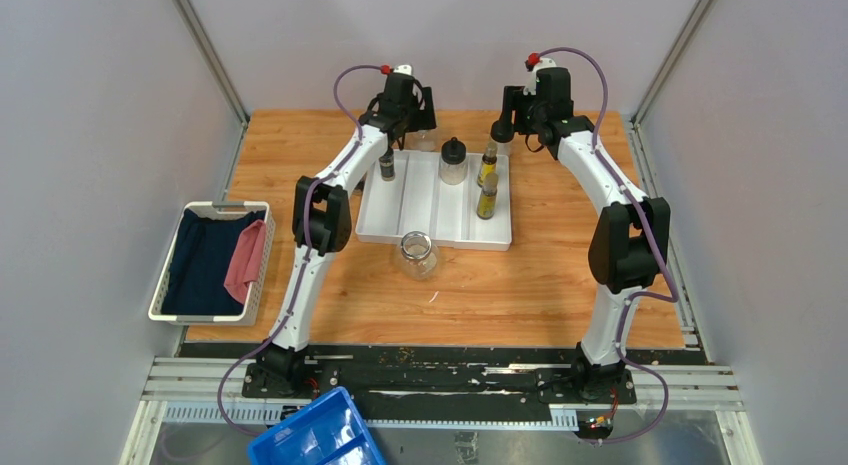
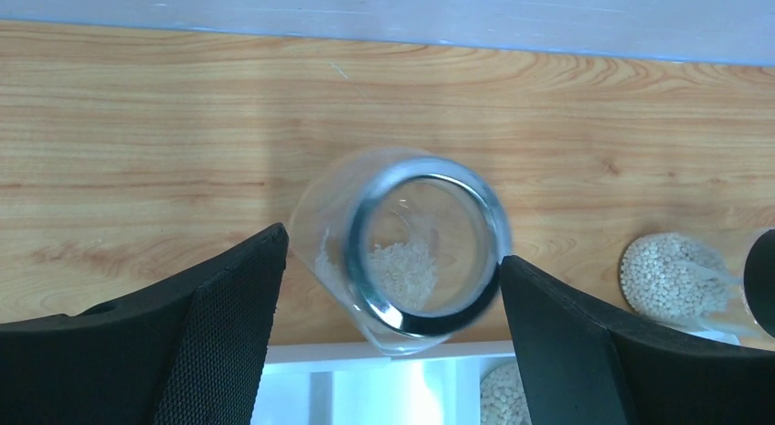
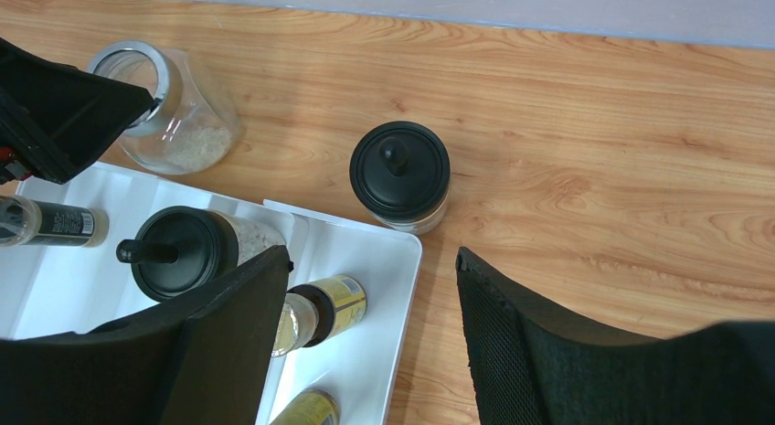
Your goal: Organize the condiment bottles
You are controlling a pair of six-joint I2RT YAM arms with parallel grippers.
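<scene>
A white compartment tray (image 1: 400,225) holds a black-lidded jar (image 1: 452,165), a dark-labelled bottle (image 1: 387,167) and yellow-labelled bottles (image 1: 487,197). Just behind it, a glass jar with a steel rim (image 2: 429,324) stands below my left gripper, whose fingers are parted on either side of it; contact is unclear. Another black-lidded jar (image 3: 399,169) stands behind the tray's right end, ahead of my right gripper, which is open and empty. A second glass jar (image 1: 417,260) stands at the tray's front edge.
A white basket (image 1: 160,285) with dark and pink cloth sits at the left. A blue bin (image 1: 315,430) lies beyond the front edge. The wood table (image 1: 520,295) is clear at front and right; the back wall is close behind the jars.
</scene>
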